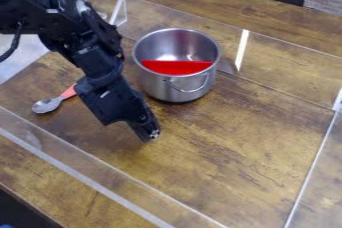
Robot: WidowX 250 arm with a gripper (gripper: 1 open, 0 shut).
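Note:
My black gripper (150, 132) reaches down from the upper left to low over the wooden table, left of and in front of a steel pot (177, 90). Its fingertips look shut, with nothing seen between them. Inside the pot is a red object (174, 66). A spoon (46, 105) with a red handle lies on the table to the left, part of its handle hidden behind the arm.
The wooden table (254, 142) is clear to the right and in front. Pale tape lines cross it at the left and right. A dark backboard stands at the far top right.

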